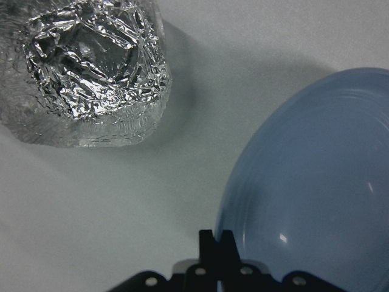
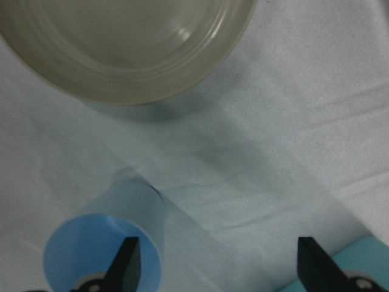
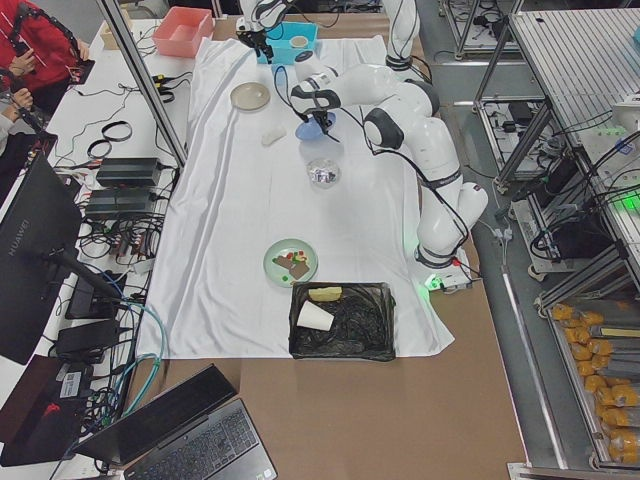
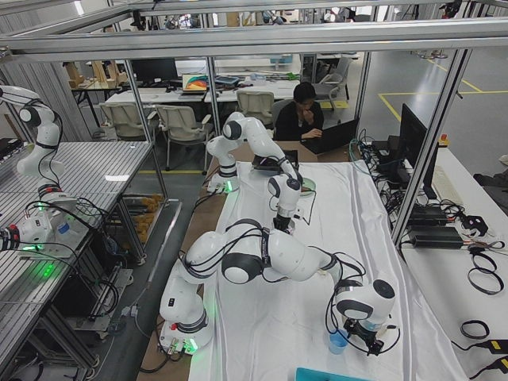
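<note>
My left gripper is shut on the rim of a blue plate (image 1: 316, 176), also visible in the camera left view (image 3: 312, 130). A crumpled foil piece in a clear container (image 1: 91, 67) lies beside it, also at mid table (image 3: 323, 172). My right gripper stands open above a blue cup (image 2: 103, 243), with a beige plate (image 2: 121, 42) near it. In the camera right view that cup (image 4: 337, 343) is beneath the right arm's end.
A green plate with food (image 3: 275, 262) and a black-lined bin (image 3: 360, 330) occupy the front. A teal tray (image 3: 312, 45) stands at the back. The table's middle-left is mostly clear.
</note>
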